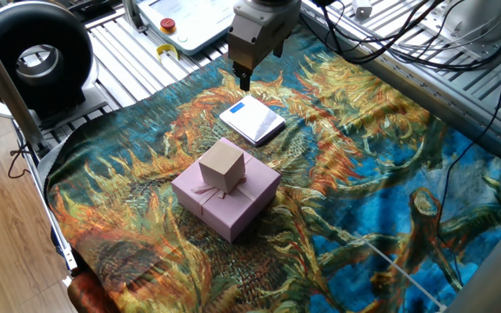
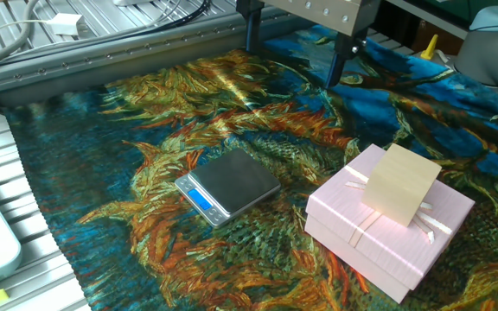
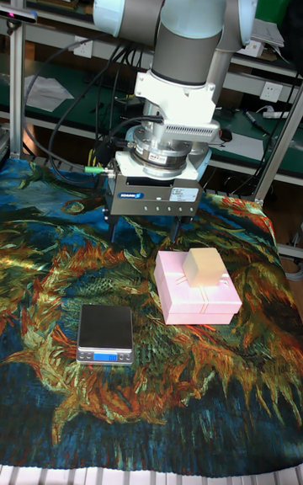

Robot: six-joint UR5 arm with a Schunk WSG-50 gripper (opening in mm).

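A plain wooden cube (image 1: 223,166) rests on top of the pink gift box (image 1: 233,215), which is tied with a pale ribbon; the same cube (image 2: 401,185) covers part of the ribbon in exterior view 2. Beside the box, a flat digital scale (image 2: 232,185) with a lit blue display lies on the cloth, its plate bare. My gripper (image 3: 143,235) hangs above the cloth, behind the scale and box as seen in exterior view 3. Its two fingers (image 2: 340,60) are wide apart with nothing between them, so it is open. It touches neither the cube nor the scale.
A patterned sunflower cloth (image 1: 129,217) covers the table, with free room around the box and scale. A control panel with a red stop button (image 1: 169,24) stands at the far edge. Cables (image 1: 390,43) run along the rail, and a black ring-shaped object (image 1: 37,65) is at upper left.
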